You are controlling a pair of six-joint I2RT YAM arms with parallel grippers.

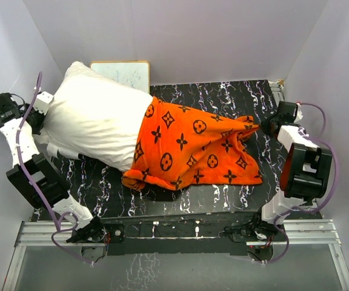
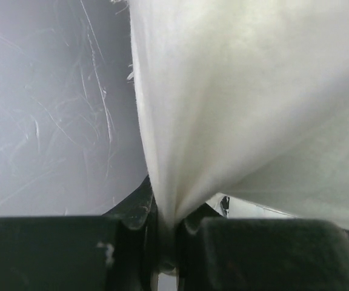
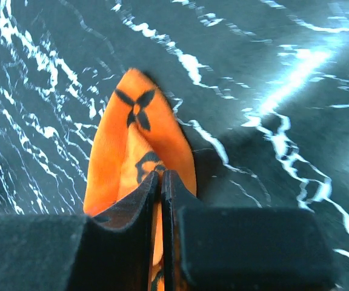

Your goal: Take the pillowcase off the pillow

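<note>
A white pillow [image 1: 96, 115] fills the left side of the top view, its right part inside an orange pillowcase [image 1: 180, 151] with black motifs, which stretches right across the table. My left gripper [image 1: 38, 115] is shut on the pillow's left corner; in the left wrist view white fabric [image 2: 247, 91] bunches between its fingers. My right gripper [image 1: 270, 127] is at the far right, shut on the pillowcase's narrow end, with orange cloth [image 3: 114, 170] showing between and beyond its fingers in the right wrist view.
The black marbled table [image 1: 96, 188] is bare along the front. A whiteboard [image 1: 120, 73] lies behind the pillow at the back. Grey walls enclose both sides.
</note>
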